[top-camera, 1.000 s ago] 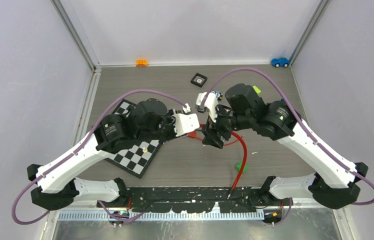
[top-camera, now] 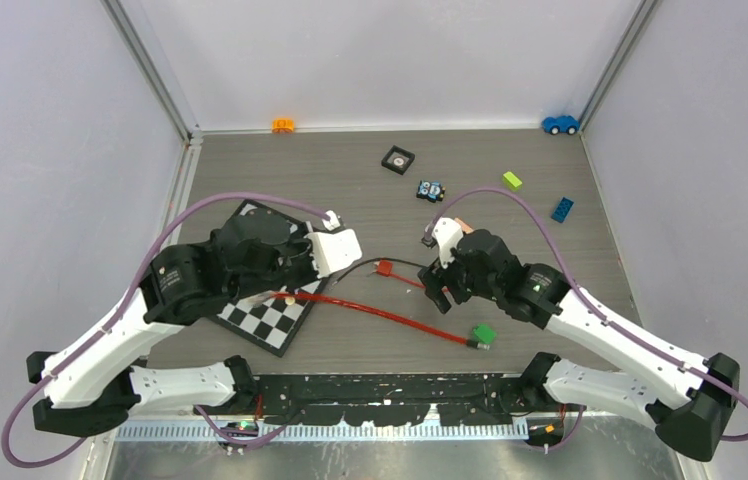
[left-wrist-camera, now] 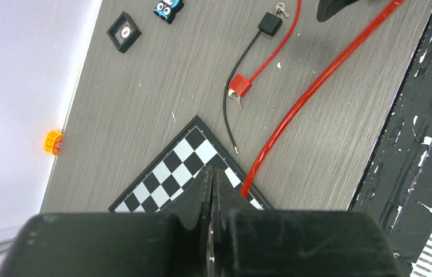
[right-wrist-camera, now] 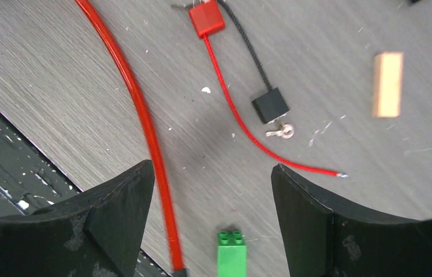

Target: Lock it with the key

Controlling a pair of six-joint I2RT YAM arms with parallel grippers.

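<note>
A thick red cable (top-camera: 380, 312) lies on the table, running from the chessboard to a dark and silver end close to the green brick. My left gripper is shut over the board, nothing showing between its fingers, and hides part of that cable's far end. Open and empty, my right gripper is above the table, with the thick cable passing beneath its left finger. A red padlock (right-wrist-camera: 207, 19) with a thin red cable and a black padlock (right-wrist-camera: 270, 105) with a black cable lie flat; keys (right-wrist-camera: 283, 131) hang at the black one, and another at the red.
A chessboard (left-wrist-camera: 173, 173) is under the left arm. The green brick (right-wrist-camera: 231, 254), a wooden block (right-wrist-camera: 388, 84), an owl toy (top-camera: 431, 191) and a black square case (top-camera: 398, 160) lie around. Toward the back wall the table is mostly clear.
The thick red cable hung bent below my right gripper and now lies stretched across the table. My right arm has pulled back to the right and opened; my left moved left.
</note>
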